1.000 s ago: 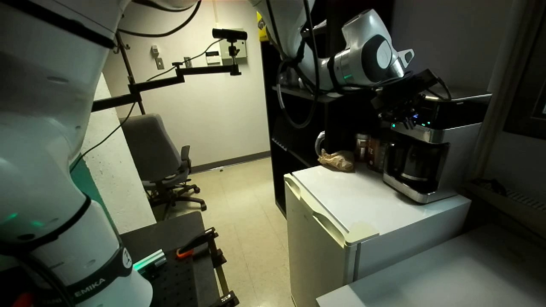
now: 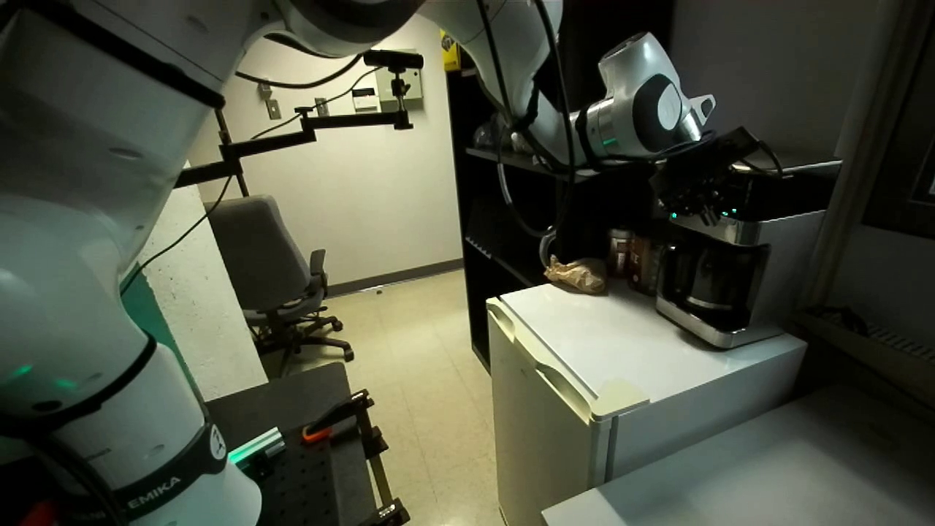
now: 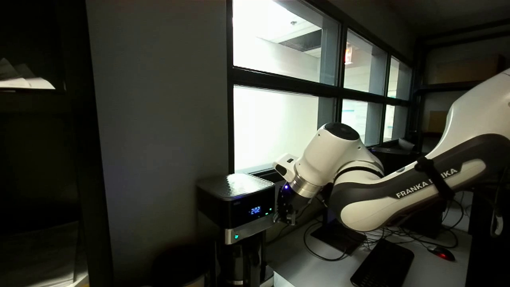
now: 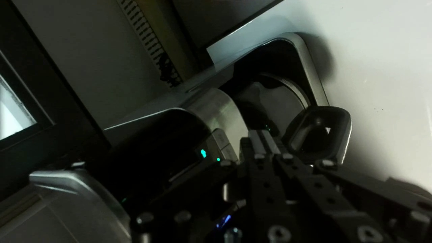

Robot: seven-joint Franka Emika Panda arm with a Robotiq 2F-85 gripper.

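A black and silver coffee maker (image 2: 789, 254) stands on the white fridge top, its glass carafe (image 2: 711, 279) inside. Its lit display (image 3: 255, 210) and a green light on the silver band show in exterior view 2. My gripper (image 2: 711, 218) is at the upper front of the machine, tilted down. In the wrist view the gripper's fingertips (image 4: 255, 139) are together with nothing visible between them, close to the silver band with its grey buttons (image 4: 225, 145). The carafe's black handle (image 4: 342, 131) lies just beyond them. Whether the fingers touch the machine cannot be told.
The fridge top (image 2: 570, 329) is clear in front of the machine. A crumpled brown bag (image 2: 578, 275) and jars (image 2: 632, 256) sit behind, by a dark shelf. A keyboard (image 3: 383, 263) and cables lie on the desk beside the machine.
The arm has shifted right and slightly down in exterior view 1, bringing the gripper further across the coffee maker's front. The coffee maker has not moved.
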